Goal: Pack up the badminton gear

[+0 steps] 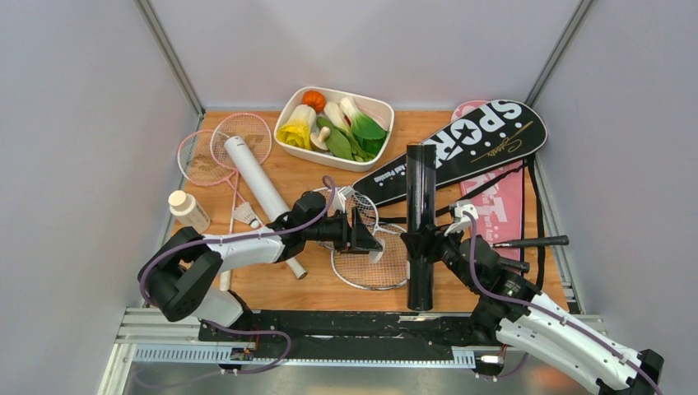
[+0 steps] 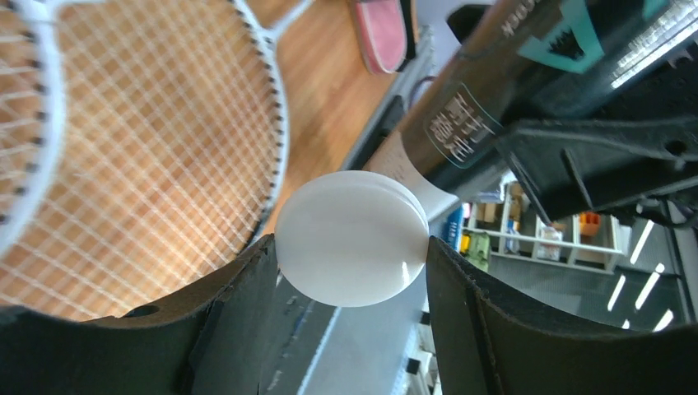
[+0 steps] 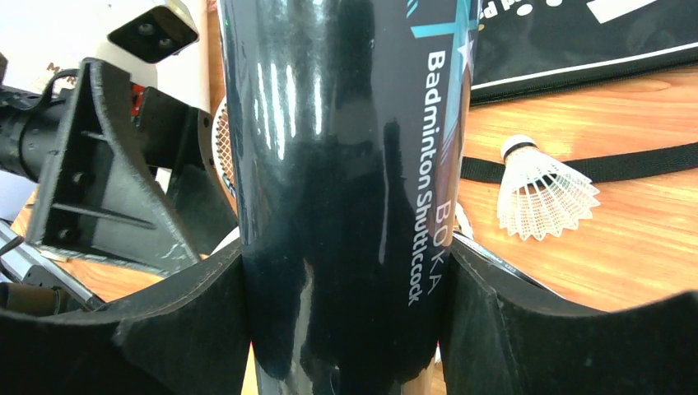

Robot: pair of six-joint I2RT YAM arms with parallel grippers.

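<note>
My right gripper is shut on a long black shuttlecock tube (image 1: 421, 173), which lies front to back over the middle of the table in the top view. My left gripper (image 1: 362, 234) is just left of the tube, over the white rackets (image 1: 362, 267); its fingertips flank a round white cap-like piece (image 2: 352, 234), and whether they grip it is unclear. A loose shuttlecock (image 3: 543, 189) lies right of the tube in the right wrist view. The black racket bag (image 1: 486, 140) lies at back right, over a pink bag (image 1: 498, 214).
Pink rackets (image 1: 197, 156), a white tube (image 1: 263, 189), another shuttlecock (image 1: 245, 215) and a white bottle (image 1: 189, 216) occupy the left. A white bin (image 1: 370, 164) of vegetables stands at the back. The arms work close together at the front middle.
</note>
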